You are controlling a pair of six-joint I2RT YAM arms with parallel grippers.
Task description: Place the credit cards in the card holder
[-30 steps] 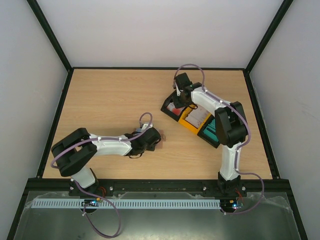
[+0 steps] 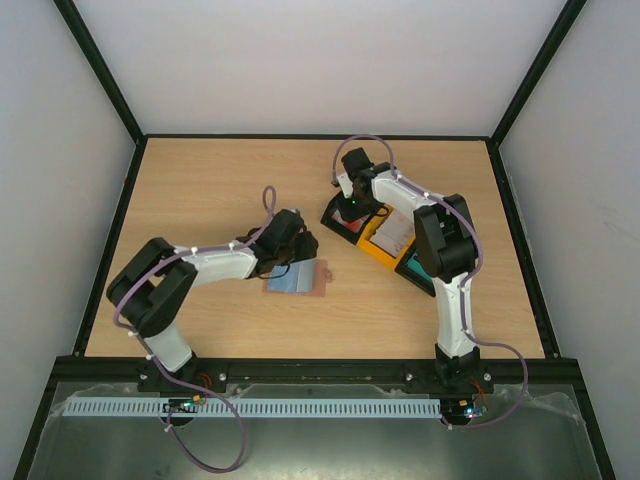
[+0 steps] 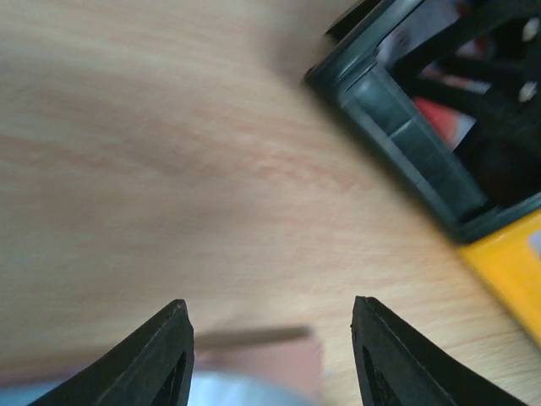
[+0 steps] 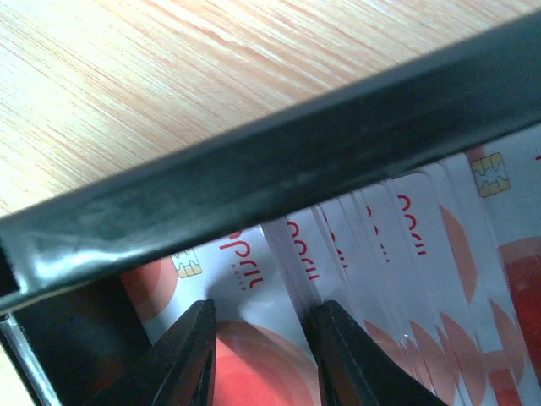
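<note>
White credit cards with red patterns (image 4: 262, 364) lean in a row inside a black bin (image 4: 169, 220). My right gripper reaches into this bin with its fingers apart over the cards; its right fingertip (image 4: 325, 320) is close to a card's edge. Whether a card stands between the fingers is unclear. The card holder, brown with a pale blue inside (image 2: 292, 277), lies open on the table. Past it, on its upper side, my left gripper hangs open and empty; the holder's brown corner (image 3: 292, 359) shows blurred below the fingers.
Adjoining the black bin is a yellow bin (image 2: 372, 249) of pale cards, then a dark bin with green cards (image 2: 420, 264). Bare wood (image 2: 200, 190) stretches across the table's left and back.
My left gripper has moved away from over the card holder, up the view, uncovering its pale blue inside. The right gripper has shifted slightly left and down at the black bin.
</note>
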